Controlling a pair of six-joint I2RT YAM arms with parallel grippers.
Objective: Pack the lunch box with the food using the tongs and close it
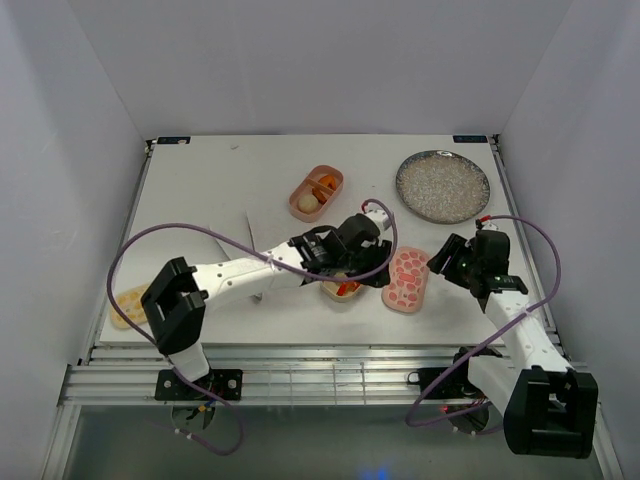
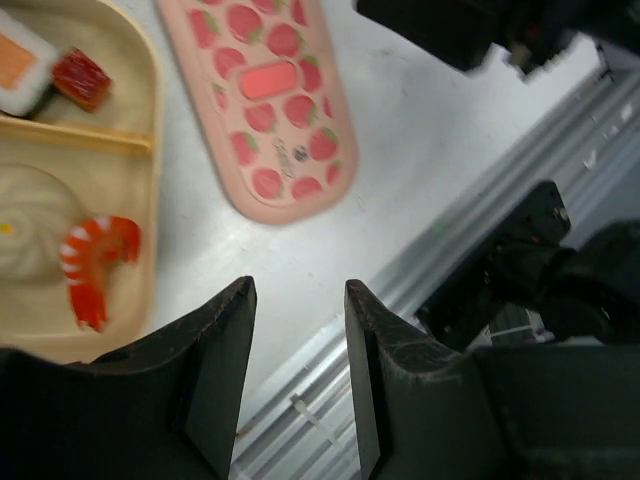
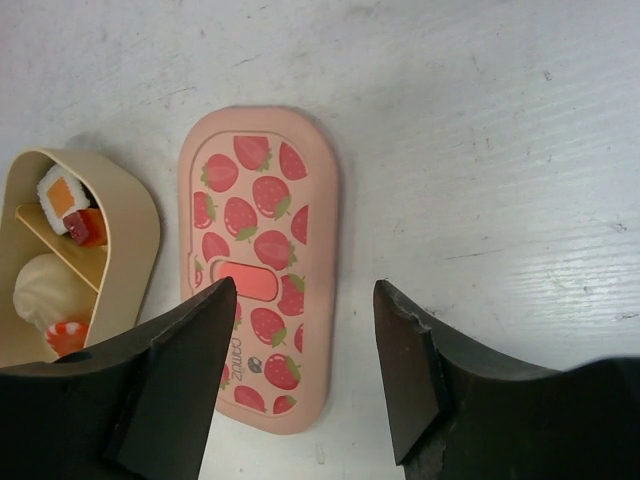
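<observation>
A yellow lunch box [image 3: 143, 230] with food in compartments, including sushi [image 3: 60, 198], a bun [image 3: 48, 290] and a shrimp [image 2: 90, 262], sits at the front centre, partly under my left arm in the top view. A pink strawberry lid [image 1: 406, 280] lies flat just right of it. My left gripper hangs open near the box's front right, nothing between its fingers. My right gripper is open above the lid's right side, also empty.
A pink box with food [image 1: 315, 186] stands at the back centre, a round tray [image 1: 442, 210] at the back right. A yellow lid [image 1: 130, 305] lies front left, partly hidden. White flat pieces lie under the left arm.
</observation>
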